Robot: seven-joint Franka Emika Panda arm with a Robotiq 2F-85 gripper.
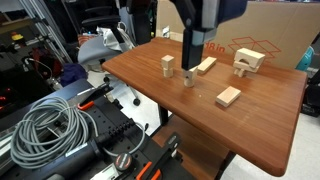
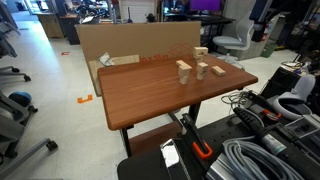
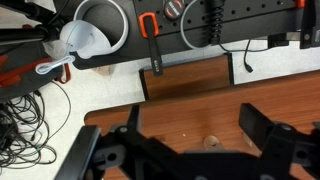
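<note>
My gripper [image 1: 158, 52] hangs large in the foreground of the first exterior view. Its two dark fingers stand wide apart, with nothing held between them. Dark fingers also frame the lower part of the wrist view, and a gap of bare brown tabletop shows between them. Pale wooden pieces lie on the table: a small block [image 1: 168, 66], an upright piece [image 1: 189, 77], a flat block [image 1: 207, 65], another flat block [image 1: 228, 97] and a stacked piece [image 1: 247, 61]. A small pale top [image 3: 210, 142] shows near the right finger in the wrist view.
The brown table [image 2: 140, 95] has broad free room on one side of the pieces. A cardboard panel [image 2: 140, 42] stands along its far edge. Beside the robot base lie coiled grey cables [image 1: 45, 135] and red-handled clamps [image 1: 95, 97].
</note>
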